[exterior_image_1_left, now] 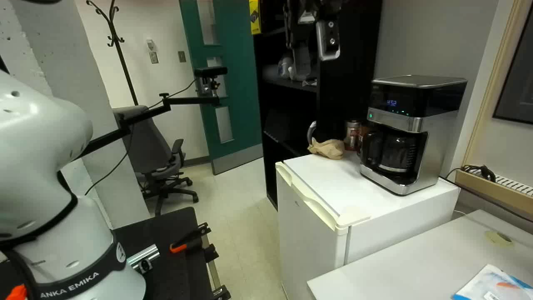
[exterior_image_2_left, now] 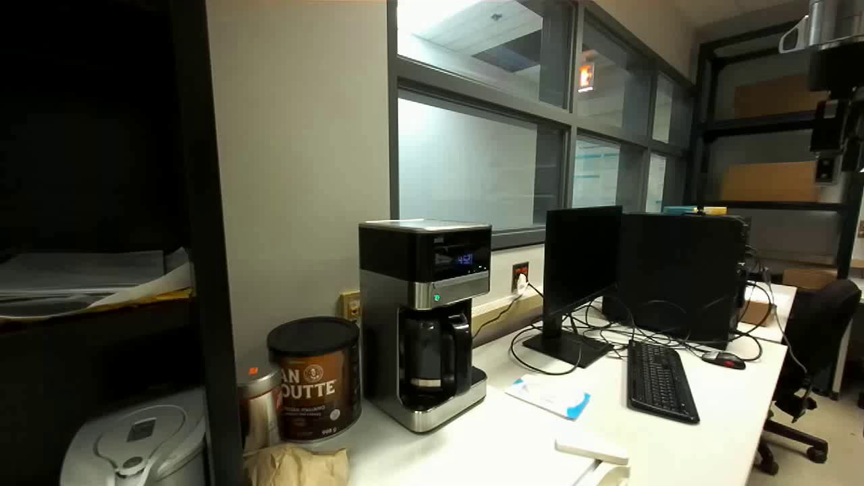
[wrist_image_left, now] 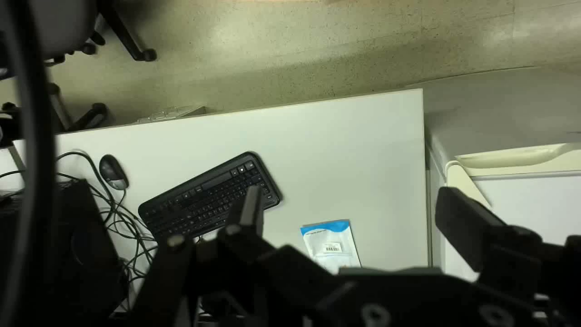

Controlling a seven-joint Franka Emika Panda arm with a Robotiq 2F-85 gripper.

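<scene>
High above the white desk [wrist_image_left: 359, 158], my gripper is open, its two fingers far apart with only air between them. In exterior view 1 the gripper [exterior_image_1_left: 315, 47] hangs at the top, and in exterior view 2 it shows at the right edge. A black and silver coffee maker [exterior_image_1_left: 447, 135] stands upright on a white mini fridge [exterior_image_1_left: 312, 240], its glass carafe [exterior_image_1_left: 397, 155] inside and its display lit. On the desk, far below my fingers, lies a white and blue packet [wrist_image_left: 329, 245].
A brown coffee can [exterior_image_2_left: 316, 389], a metal canister [exterior_image_2_left: 260, 409] and a crumpled paper bag [exterior_image_2_left: 298, 466] sit beside the coffee maker. The desk also bears a keyboard [wrist_image_left: 209, 193], a mouse [wrist_image_left: 113, 171], a monitor [exterior_image_2_left: 579, 259] and cables. Dark shelves [exterior_image_1_left: 287, 112] stand beside the fridge.
</scene>
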